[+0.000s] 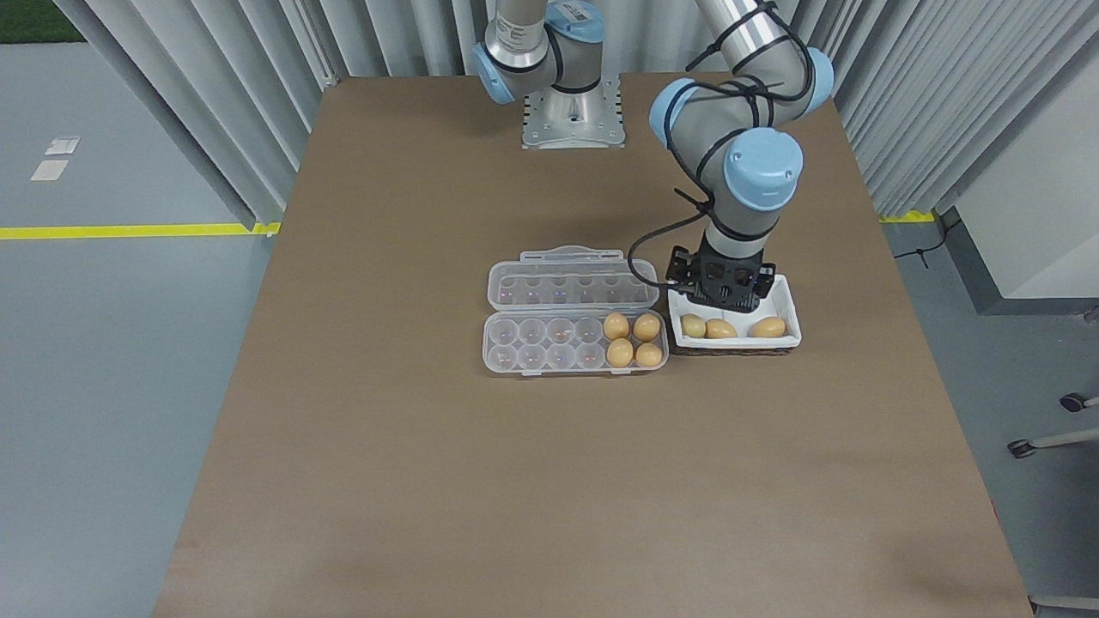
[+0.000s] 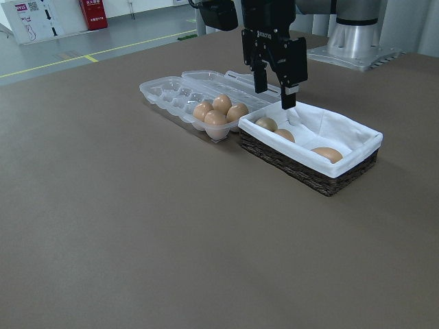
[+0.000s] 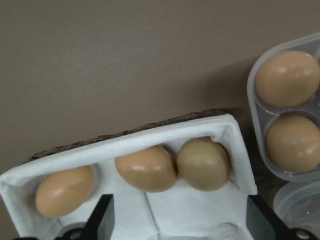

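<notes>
My gripper (image 2: pixel 274 89) is open above the cloth-lined basket (image 2: pixel 363 147), its fingers apart with nothing between them; in the front view it hides the basket's back part. The basket holds an olive egg (image 3: pixel 204 165) and two brown eggs (image 3: pixel 146 169) (image 3: pixel 64 192). Beside it sits an open clear plastic egg carton (image 1: pixel 546 350), its lid toward the back, with several brown eggs (image 1: pixel 619 352) in the cups at the end nearest the basket and the other cups empty.
My own arm (image 1: pixel 572 103) stands on a metal base at the back of the table. The brown table (image 1: pixel 546 484) is clear in front of the carton and basket and to their left.
</notes>
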